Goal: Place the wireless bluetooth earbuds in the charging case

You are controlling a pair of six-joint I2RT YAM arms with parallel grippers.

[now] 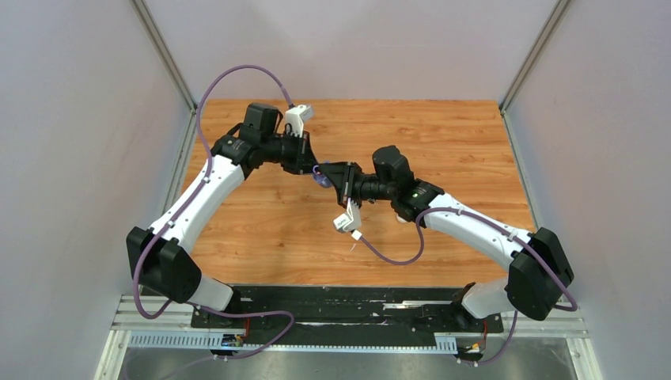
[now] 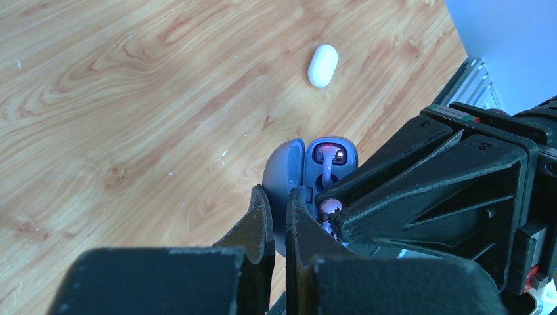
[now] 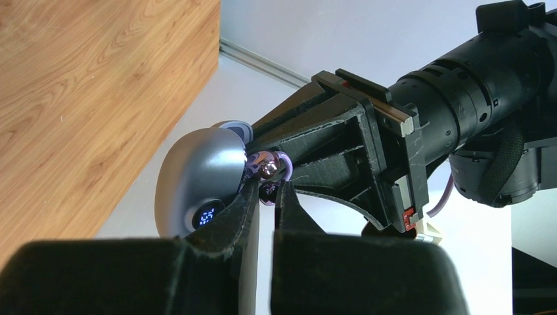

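Observation:
The violet-blue charging case (image 2: pixel 285 172) stands open in the left wrist view, its lid side pinched by my left gripper, which is shut on it. One earbud (image 2: pixel 328 157) with a purple band sits in the far slot. A second earbud (image 2: pixel 330 206) is at the near slot, between the fingers of my right gripper, shut on it. Whether it is fully seated cannot be told. In the right wrist view the case's silvery shell (image 3: pixel 197 167) shows a lit display (image 3: pixel 209 213). From above, the grippers nearly hide the case (image 1: pixel 322 180).
A white capsule-shaped object (image 2: pixel 323 65) lies on the wooden table (image 2: pixel 131 131), apart from the case. The two grippers meet closely over the table, leaving little room between them. Most of the tabletop is clear.

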